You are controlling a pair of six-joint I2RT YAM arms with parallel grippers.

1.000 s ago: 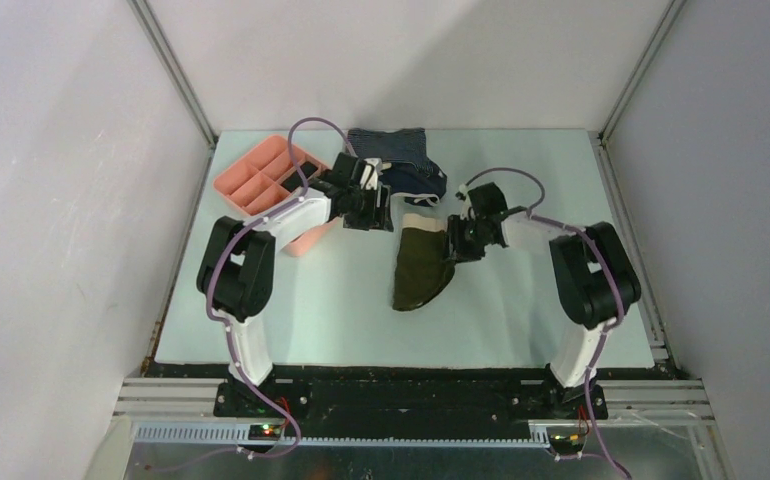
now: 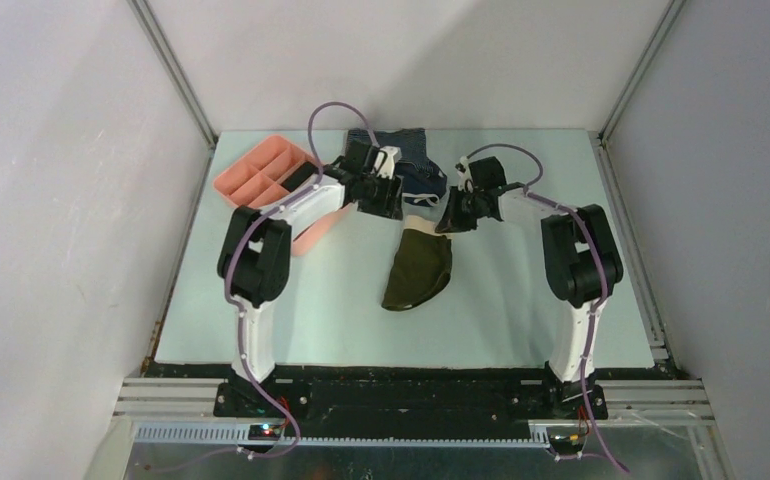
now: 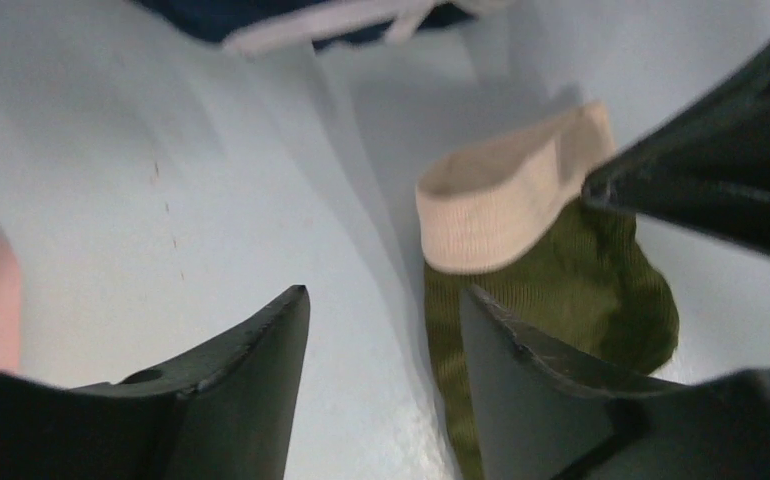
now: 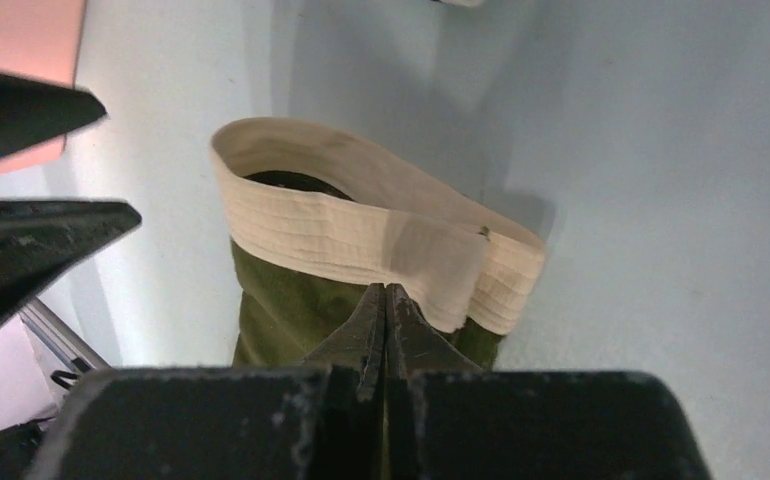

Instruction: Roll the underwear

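Note:
The underwear is a folded dark green piece (image 2: 419,268) with a beige waistband (image 2: 420,225), lying flat at the table's middle. In the right wrist view its waistband (image 4: 331,235) stands up as an open loop. My right gripper (image 2: 442,231) is at the band's right end; its fingertips (image 4: 371,305) are together over the cloth just below the band, and no fabric shows between them. To the left of the band is my left gripper (image 2: 397,214), part open. Bare table and a strip of the green cloth show between its fingers, with the right one close to the cloth's left edge.
A pink divided box (image 2: 261,170) stands at the back left, partly behind my left arm. Dark blue clothes (image 2: 406,160) lie at the back, just beyond the waistband. The table's front and right side are clear.
The right gripper has moved to the waistband. My left gripper has shifted right towards the band. Earlier, the cloth's lower end swung slightly left.

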